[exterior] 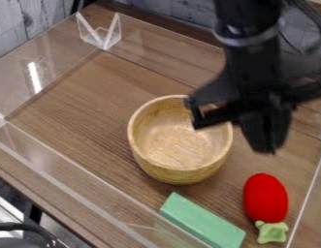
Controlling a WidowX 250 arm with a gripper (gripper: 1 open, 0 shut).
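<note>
My gripper (pixel 247 121), large, dark and blurred, hangs over the right side of a pale wooden bowl (pixel 160 145); whether its fingers are open or shut is unclear. Below it on the right lies a red object with a pale green end (pixel 264 199), like a toy strawberry or vegetable. A green block (pixel 202 220) lies in front of the bowl.
The wooden table (pixel 72 107) has free room left of the bowl. A clear plastic piece (pixel 101 34) sits at the back left. Dark cables lie at the lower left edge.
</note>
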